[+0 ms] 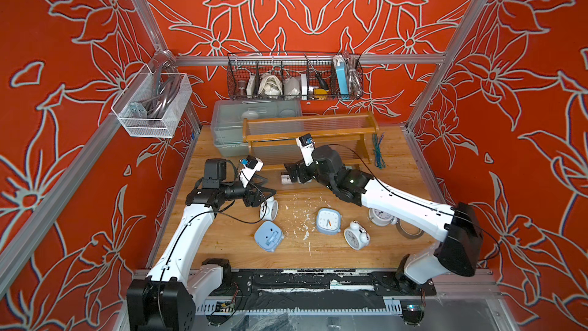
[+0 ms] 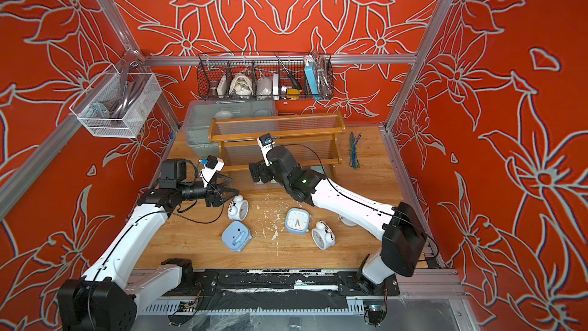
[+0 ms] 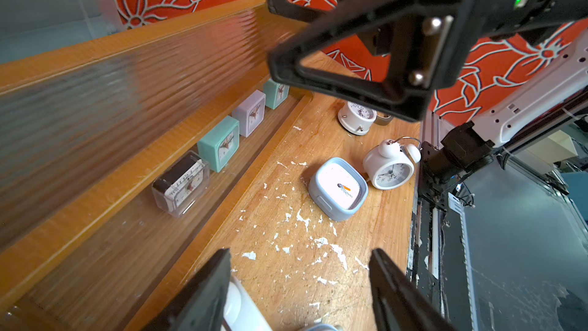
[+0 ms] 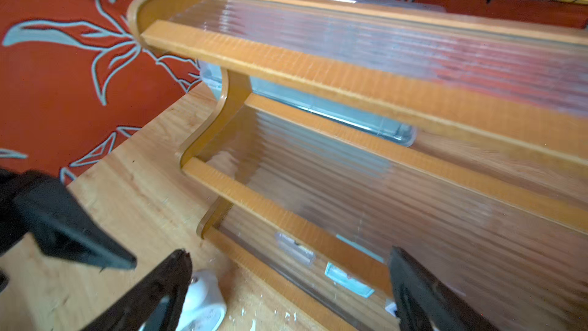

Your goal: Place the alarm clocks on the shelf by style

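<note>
A clear clock point(image 3: 181, 184), mint clocks point(image 3: 218, 144) and a lavender clock point(image 3: 248, 112) sit on the bottom level of the wooden shelf point(image 4: 263, 202). A pale blue clock point(image 1: 328, 220) lies face-up centre; another blue one point(image 1: 268, 235) lies left of it, apparently face-down. White bell clocks point(image 1: 268, 208) point(image 1: 357, 234) point(image 1: 381, 216) stand or lie on the table. My left gripper is open above the left white clock, holding nothing. My right gripper is open in front of the shelf, empty.
A translucent bin point(image 1: 226, 135) stands behind the shelf at left, a wire basket point(image 1: 294, 85) hangs on the back wall, and a cable bundle point(image 1: 378, 150) and tape roll point(image 1: 409, 231) lie at right. The table's front centre has some clear room.
</note>
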